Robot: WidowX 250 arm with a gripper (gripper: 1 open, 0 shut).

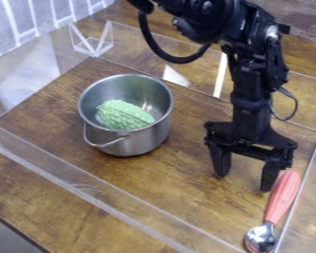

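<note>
My black gripper (247, 170) is low over the wooden board on the right, fingers open with bare wood between them. Just beside it, to the lower right, lies an ice-cream scoop (282, 198) with a pink-red handle and a metal head pointing toward the front. On the left a steel pot (106, 138) with a wire handle holds a green textured object (121, 115).
Clear low walls (42, 158) border the wooden work area (147, 203). The wood in front of the pot and left of the gripper is bare. A clear triangular piece stands at the back left corner.
</note>
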